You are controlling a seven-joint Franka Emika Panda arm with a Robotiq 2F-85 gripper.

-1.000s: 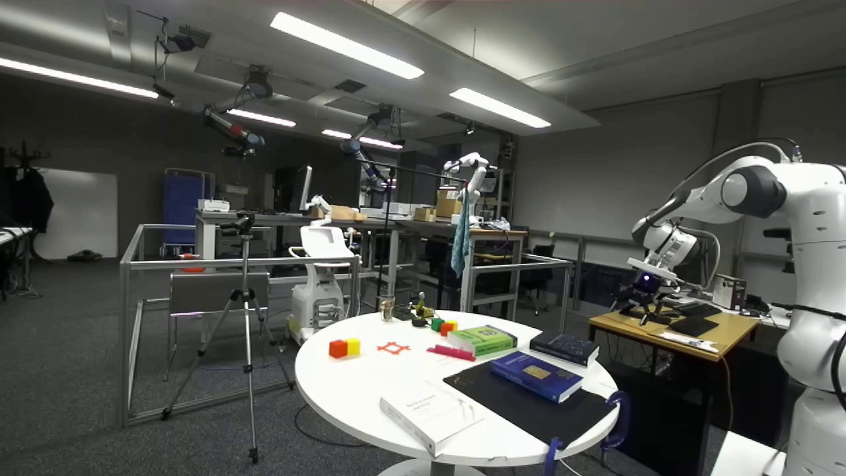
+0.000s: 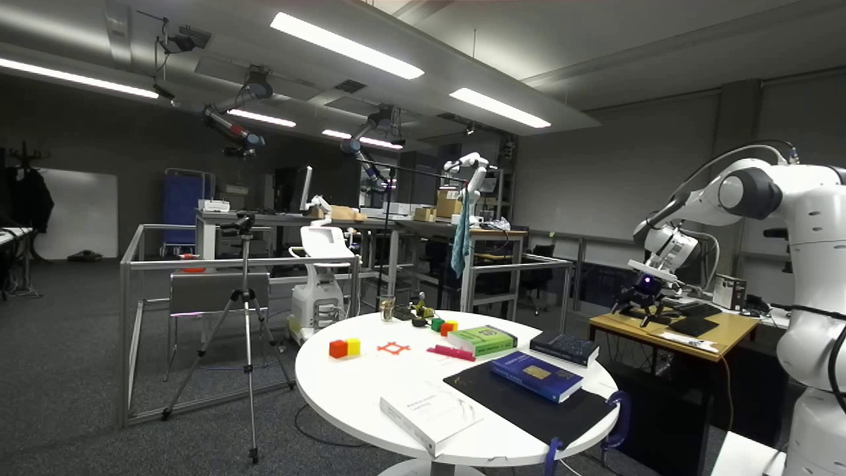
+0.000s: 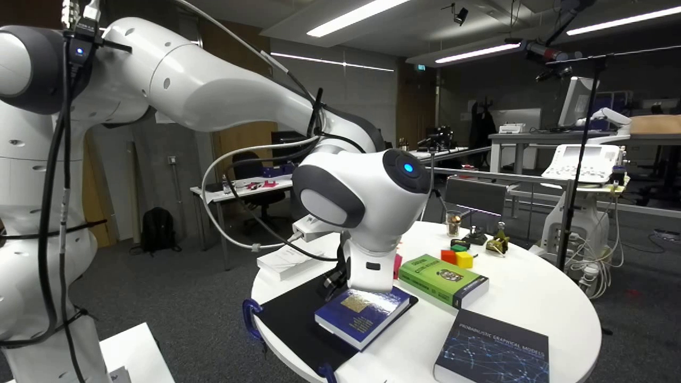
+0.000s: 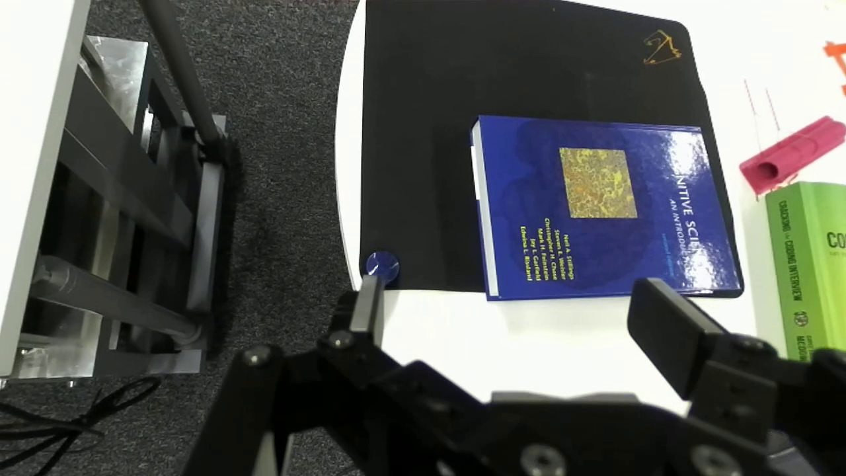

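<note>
My gripper stands open in the wrist view, its two black fingers wide apart and nothing held between them. Ahead of the fingers in that view lies a blue hardcover book point(image 4: 523, 190) with a gold square on its cover, resting flat on a black mat point(image 4: 420, 158). In exterior view 1 the gripper point(image 2: 637, 308) hangs in the air right of the round white table, apart from every book. The arm's wrist hides the fingers in exterior view 2.
Around the mat are a green book point(image 3: 440, 277), a dark book point(image 3: 495, 351), a white book point(image 2: 432, 414) and a pink piece point(image 2: 452, 352). Coloured blocks point(image 2: 344, 348) and an orange frame point(image 2: 393, 348) sit farther left. Blue clamps point(image 2: 623, 418) grip the table edge.
The arm's end and gripper have shifted very slightly down and right in exterior view 1. The books and other table items have not moved.
</note>
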